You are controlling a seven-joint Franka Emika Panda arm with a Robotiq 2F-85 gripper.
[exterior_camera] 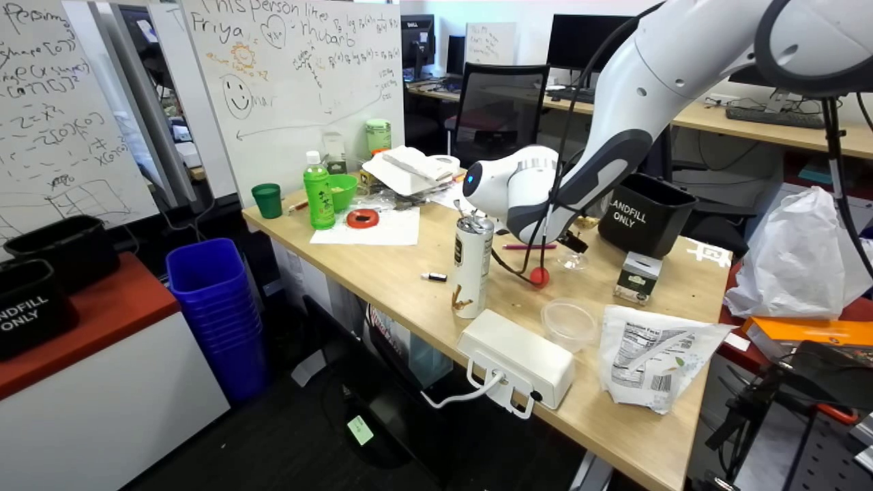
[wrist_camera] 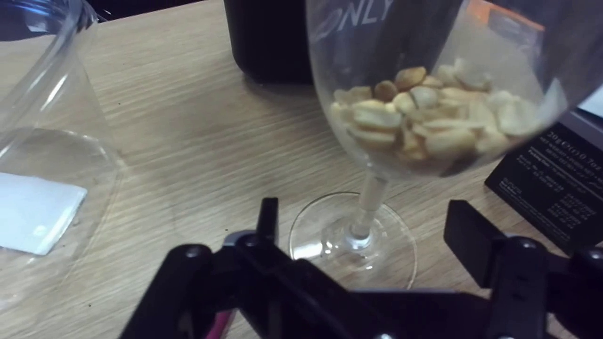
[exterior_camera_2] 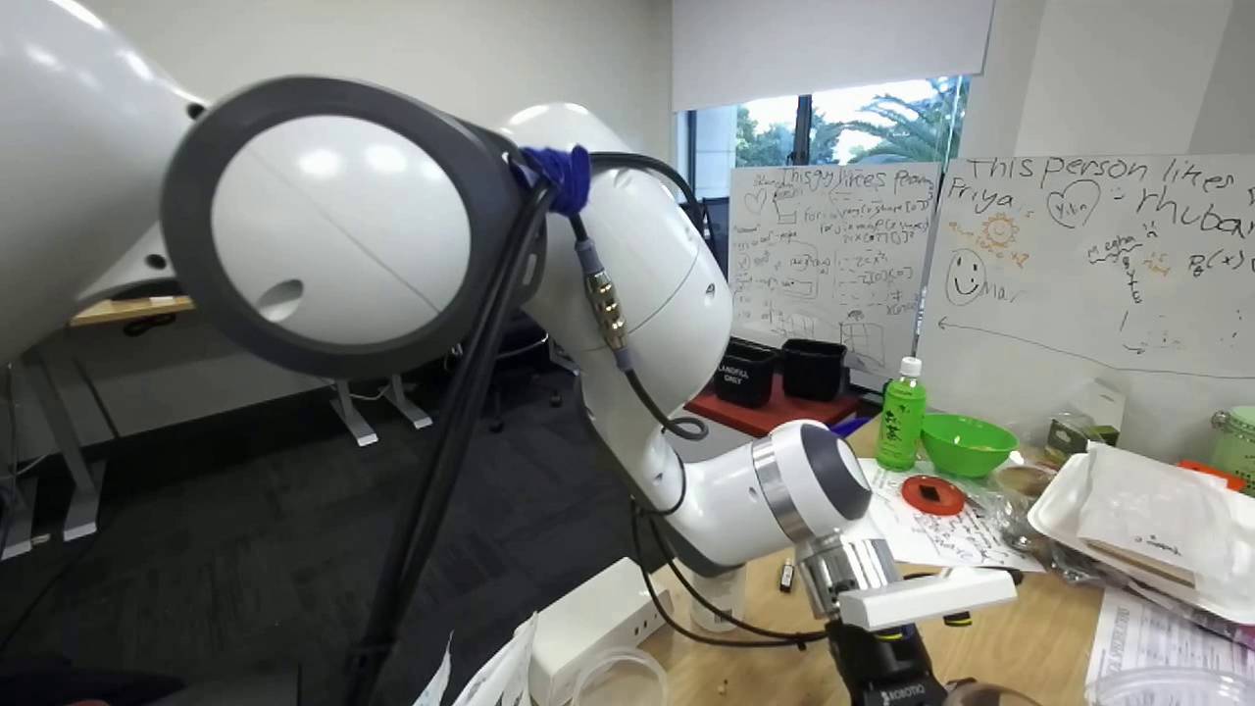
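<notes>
A clear stemmed glass [wrist_camera: 370,141] with several pale nuts in its bowl stands on the table in the wrist view. Its foot [wrist_camera: 390,243] rests on the wood. My gripper is open, one finger [wrist_camera: 268,220] left of the stem and the other [wrist_camera: 472,243] right of it. Clear gaps separate both fingers from the stem, so nothing is held. In exterior view 1 the glass's foot [exterior_camera: 573,261] shows below the wrist, while the arm hides much of the rest. Exterior view 2 shows the gripper only partly, at the lower edge.
Behind the glass stands a black landfill bin [exterior_camera: 650,217]. A small dark box [exterior_camera: 638,278] lies close on the right. To the left in the wrist view is a clear plastic container [wrist_camera: 107,164]. A red ball [exterior_camera: 539,277] and a tall can [exterior_camera: 472,266] occupy the nearer table.
</notes>
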